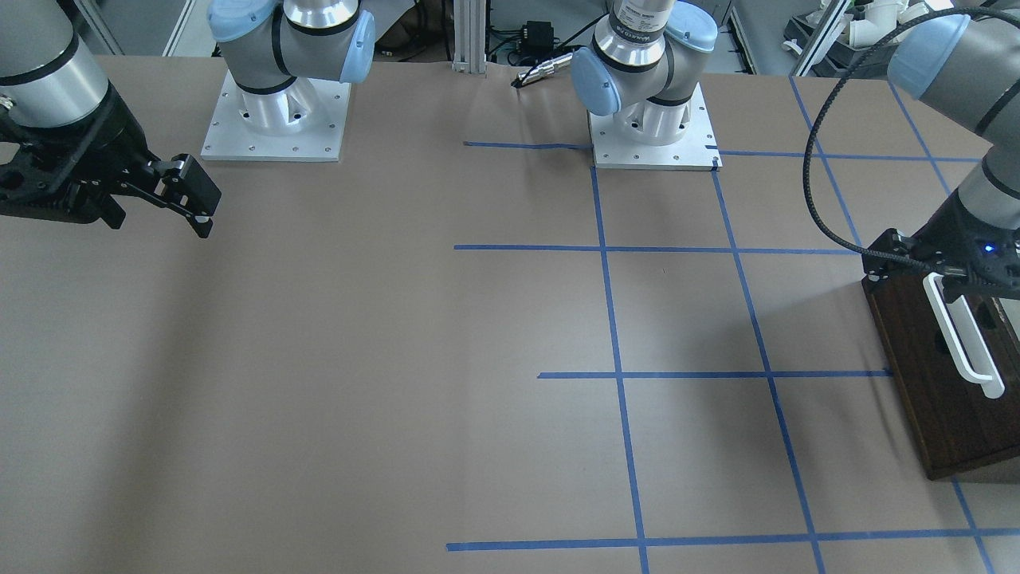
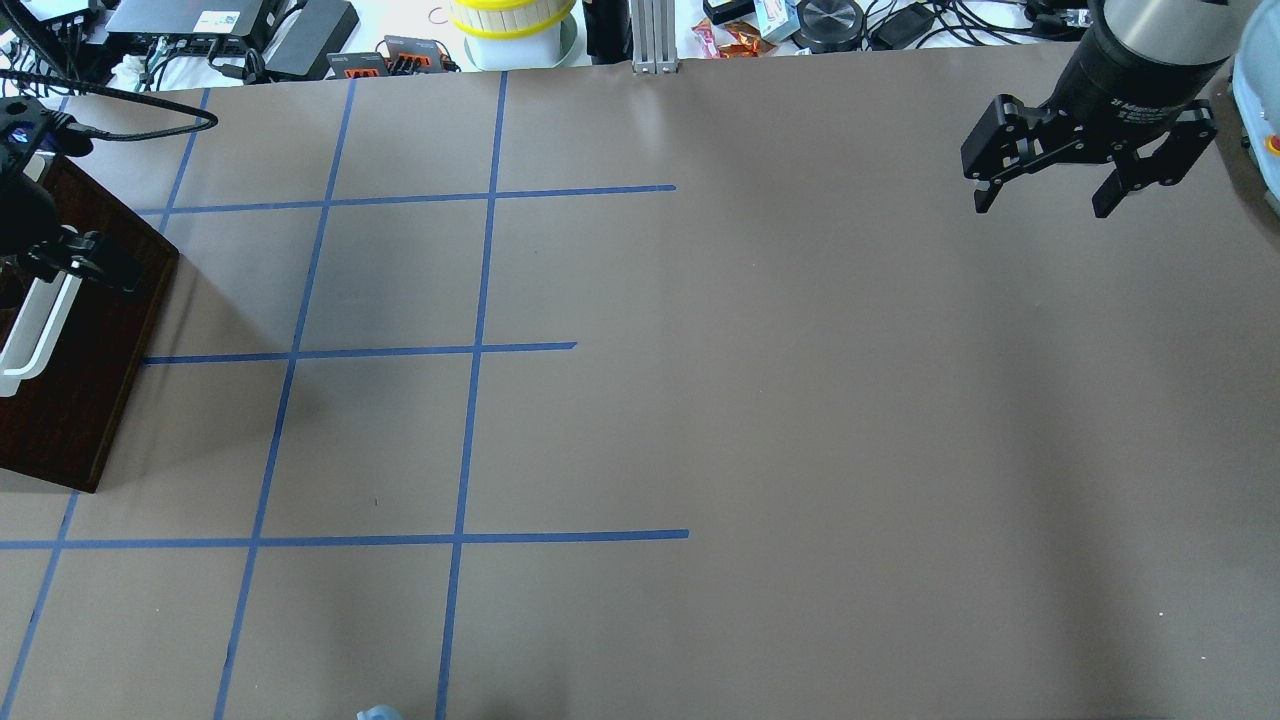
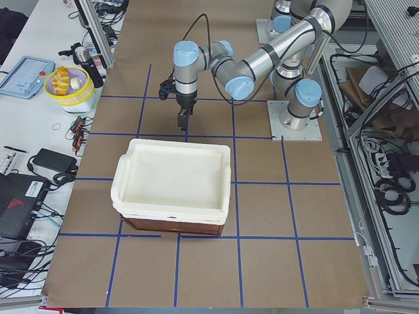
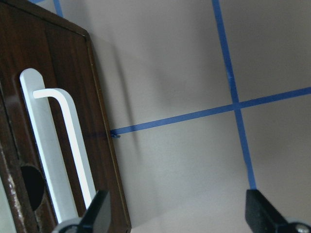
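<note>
A dark wooden box [image 1: 914,374] with a white handle [image 1: 963,336] on its face and a white tray [image 3: 170,180] on top stands at the right in the front view. My gripper [image 1: 915,267] hangs just over the box near the handle's upper end. In the left wrist view the handle [image 4: 74,133] lies toward the lower left, between the box's edge and a dark round hole, and the gripper's two fingers are wide apart at the bottom edge, with nothing visible between them but box edge and floor.
Taped grid floor is clear left of the box. Another arm's gripper [image 2: 1042,205] hangs at the other side. More arms stand on white base plates at the back.
</note>
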